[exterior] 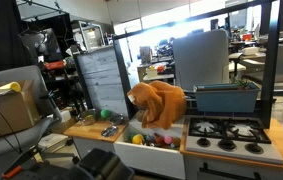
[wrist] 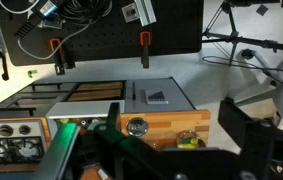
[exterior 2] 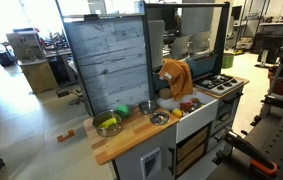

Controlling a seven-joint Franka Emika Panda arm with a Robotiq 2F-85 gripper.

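Observation:
In the wrist view my gripper is open, its dark fingers spread wide with nothing between them. Beyond them, some way off, lie a wooden counter (wrist: 171,124) and a round metal bowl (wrist: 137,127). An orange cloth (exterior: 159,101) hangs in a heap over the back of the white sink (exterior: 139,155). Small coloured items (exterior: 157,138) lie inside the sink. Metal bowls stand on the wooden counter, one holding something yellow (exterior 2: 107,123); a green item (exterior 2: 122,110) is close by. The gripper cannot be made out clearly in the exterior views.
A four-burner stove (exterior: 231,136) adjoins the sink. Behind the stove sits a blue-green bin (exterior: 226,99) on a raised ledge. A grey plank panel (exterior 2: 112,70) rises behind the counter. The black robot table (wrist: 91,50) carries loose cables.

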